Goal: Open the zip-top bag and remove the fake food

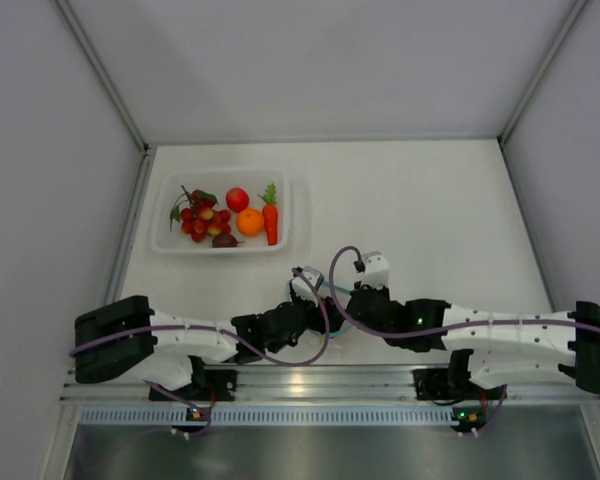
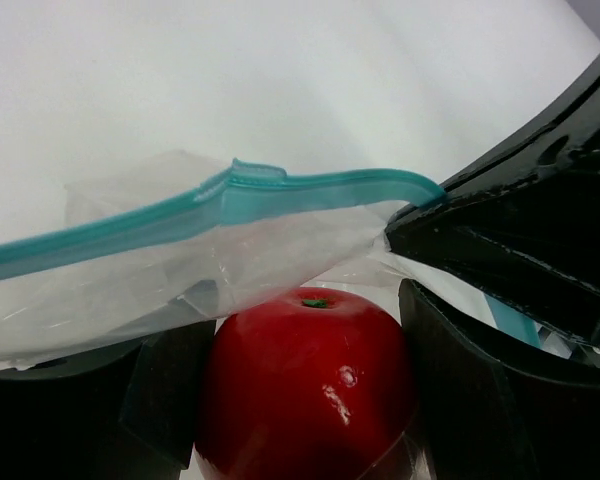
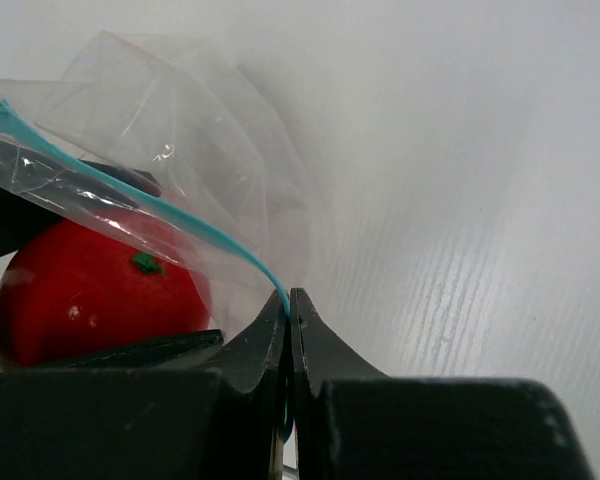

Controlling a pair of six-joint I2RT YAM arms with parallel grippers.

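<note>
A clear bag with a teal zip (image 2: 180, 216) holds a red fake fruit (image 2: 305, 390). In the left wrist view, the fingers of my left gripper lie on both sides of the fruit, part open. My right gripper is shut on the bag's teal zip edge, as seen in the right wrist view. In the top view both grippers meet over the bag at the front centre, which they mostly hide.
A white tub (image 1: 160, 230) at the back left holds grapes, an orange (image 1: 249, 222), a carrot (image 1: 270, 222), a red fruit and a brown item. The back right of the table is clear.
</note>
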